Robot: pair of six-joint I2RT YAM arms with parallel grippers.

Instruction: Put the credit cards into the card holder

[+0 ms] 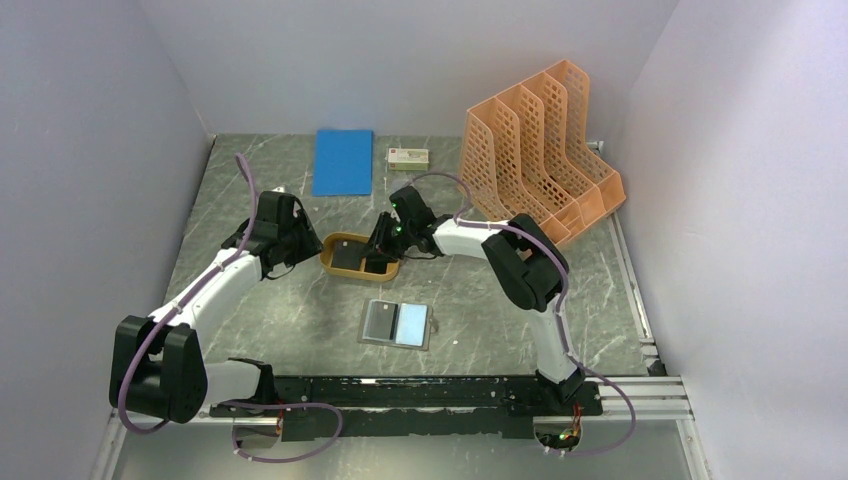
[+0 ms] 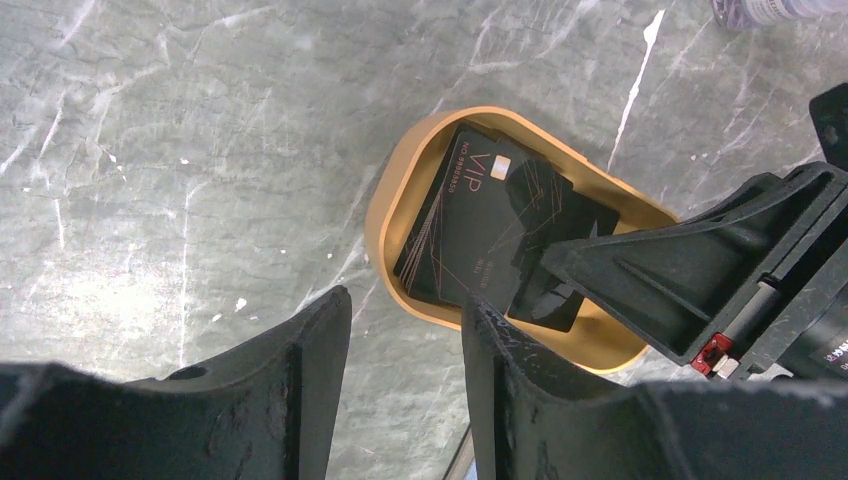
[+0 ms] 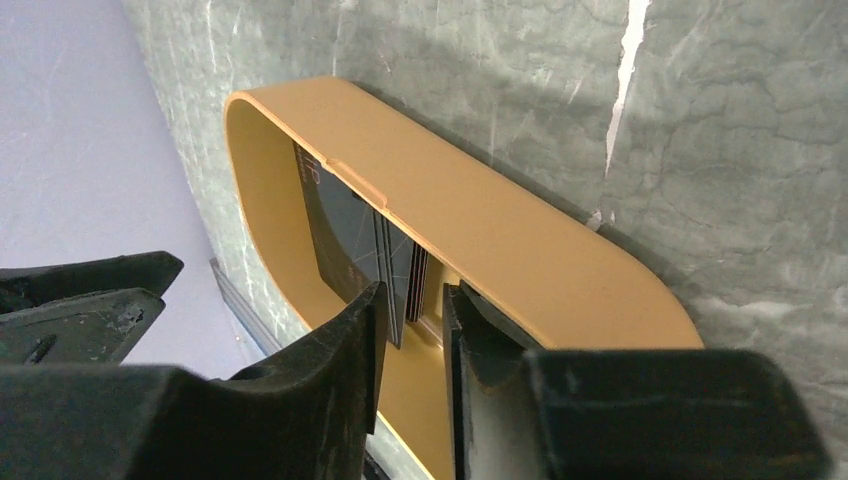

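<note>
Dark credit cards [image 2: 490, 215], one marked VIP, lie overlapping in an oval tan tray [image 1: 361, 278]. The right gripper is over the tray's right part, its fingers apart and low beside the card edges [image 3: 345, 225]; no card is clearly gripped. At the tray's left side hovers my left gripper, open, with only table seen between its fingers. Nearer the front lies a flat, opened holder [image 1: 395, 344] with a dark card [image 1: 381, 320] on its left half and a pale blue panel on its right.
A blue mat [image 1: 343, 163] and a small box [image 1: 408, 159] lie at the back. An orange slotted rack [image 1: 540, 150] fills the back right. Table to the right of the holder is clear.
</note>
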